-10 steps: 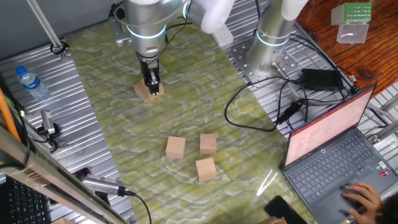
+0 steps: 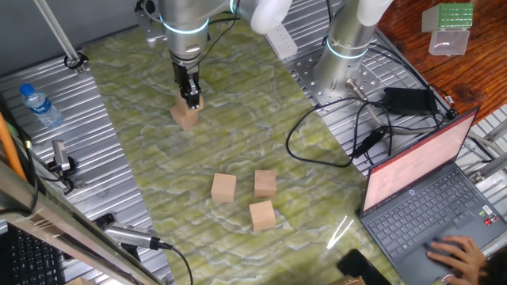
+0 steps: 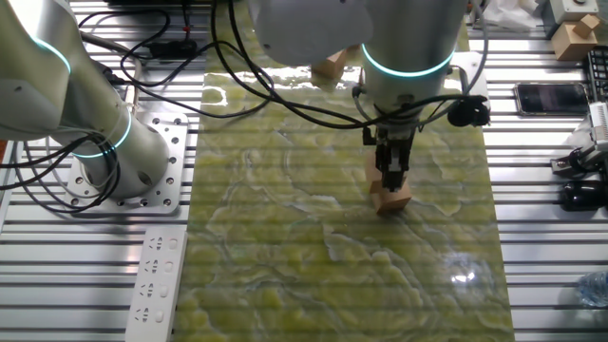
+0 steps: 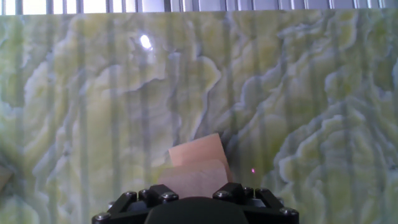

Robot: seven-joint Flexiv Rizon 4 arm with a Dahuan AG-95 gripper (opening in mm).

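A light wooden block [image 4: 194, 178] sits between the fingers of my gripper, spanning the gap in the wrist view. My gripper [image 2: 192, 103] appears shut on it. In exterior view 1 the black fingers cover most of this block. A second wooden block [image 2: 184, 119] is just below and beside it on the green marbled mat; in the wrist view part of that block [image 4: 202, 150] shows past the nearer one. Exterior view 2 shows the lower block [image 3: 391, 199] under the fingertips. Whether the two blocks touch, I cannot tell.
Three more wooden blocks stand apart on the mat: one on the left [image 2: 223, 188], one on the right [image 2: 264, 183], one in front [image 2: 262, 215]. A black cable loop [image 2: 297, 150] crosses the mat's right edge. A laptop [image 2: 420, 206] and a person's hand [image 2: 459, 257] are at lower right.
My gripper has risen slightly up the picture in exterior view 1, and the block at its fingers has moved with it. More of the lower block now shows. The three other blocks are unmoved.
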